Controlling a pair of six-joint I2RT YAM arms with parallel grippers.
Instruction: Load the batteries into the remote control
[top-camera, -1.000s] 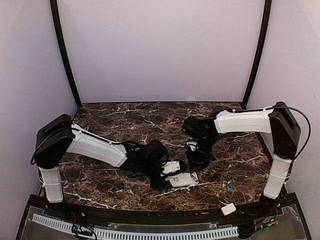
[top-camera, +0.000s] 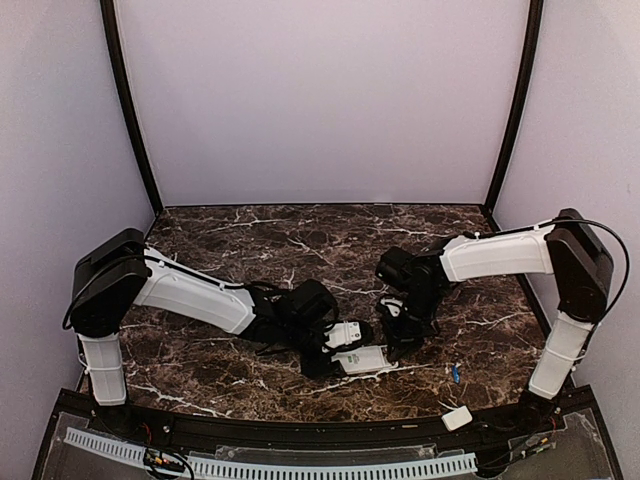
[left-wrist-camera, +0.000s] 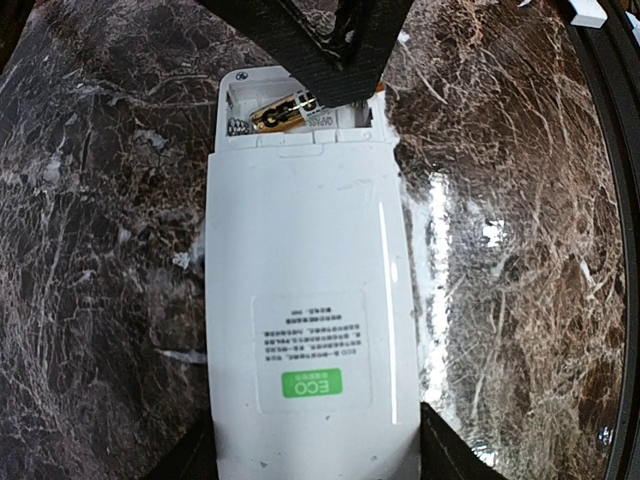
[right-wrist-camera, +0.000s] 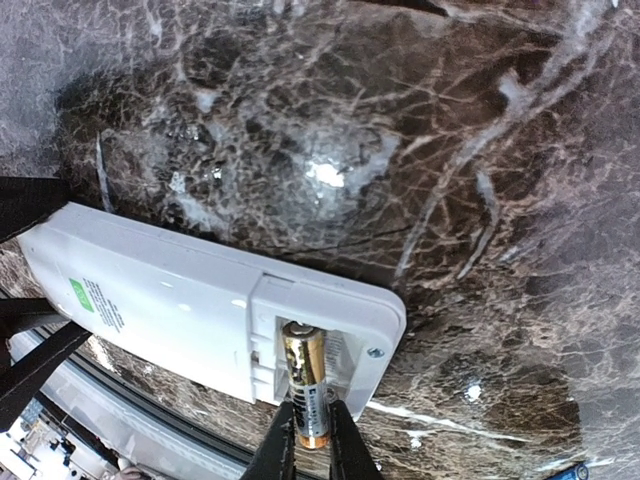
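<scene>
My left gripper is shut on the lower end of a white remote control (left-wrist-camera: 310, 230), which lies back side up, its green ECO label showing. At the remote's far end the battery compartment (right-wrist-camera: 345, 375) stands uncovered. A gold-and-silver battery (right-wrist-camera: 305, 370) lies partly in it, tilted, one end by the spring and the other reaching past the compartment's edge. My right gripper has its fingers on either side of the battery's outer part; whether they grip it is unclear. In the top view both grippers crowd around the remote (top-camera: 362, 360).
A blue battery (top-camera: 455, 374) lies on the marble table (top-camera: 250, 230) to the right of the remote. The small white cover (top-camera: 457, 418) rests at the table's front edge. The back of the table is clear.
Over the last second my right gripper has shifted slightly right and toward the front, to the remote's open end. The left arm and the remote have stayed still.
</scene>
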